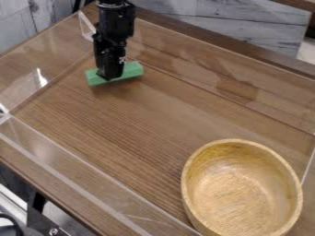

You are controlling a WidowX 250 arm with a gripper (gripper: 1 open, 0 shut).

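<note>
A green block (125, 72) lies on the wooden table in the upper left of the view. My dark gripper (110, 68) reaches down onto it from the back, its fingers at the block and looking shut on it, though the dark fingers are hard to make out.
A round pale tan bowl (241, 189) stands at the front right. The middle and back right of the wooden table (147, 138) are clear. A marbled grey wall runs along the back, and the table's edge shows at the lower left.
</note>
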